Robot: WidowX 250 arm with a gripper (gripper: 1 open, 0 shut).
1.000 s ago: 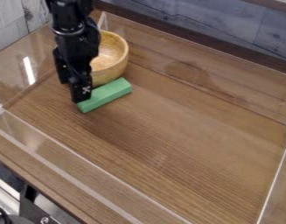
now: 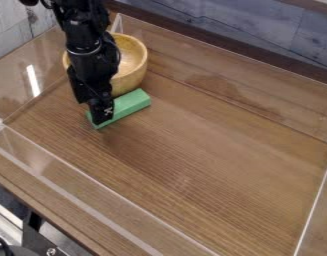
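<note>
My black gripper (image 2: 95, 107) reaches down from the top left, open, its fingertips low over the left part of a green block (image 2: 124, 107) lying flat on the wooden table. Whether the fingers touch the block cannot be told. A tan bowl (image 2: 131, 51) sits behind the gripper and block, partly hidden by the arm.
The wooden table (image 2: 219, 160) is clear across its middle, right and front. The table's left edge runs along the lower left, with dark cables below it. A white wall borders the top left.
My gripper has come down and slightly right, lower over the green block. The block and bowl look nearly unmoved.
</note>
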